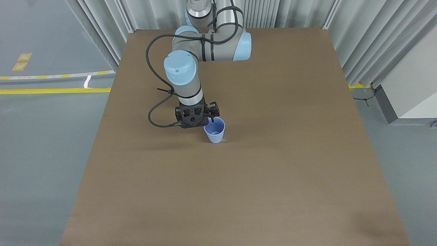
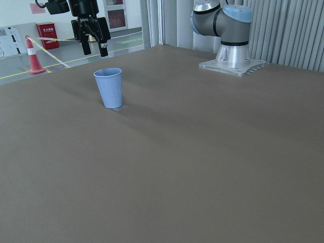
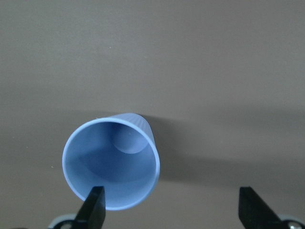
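A light blue ribbed cup (image 1: 214, 131) stands upright on the brown table, also seen in the left view. My gripper (image 2: 95, 50) hangs above and behind it, clear of the rim, its two fingers apart with nothing between them. In the wrist view the cup (image 3: 110, 162) is at lower left, and my gripper shows both fingertips wide apart over bare table and the cup's edge.
The table (image 1: 233, 184) is otherwise bare, with wide free room around the cup. The robot's base (image 2: 233, 66) stands at the back, before pale curtains. A wall corner is beyond the right edge.
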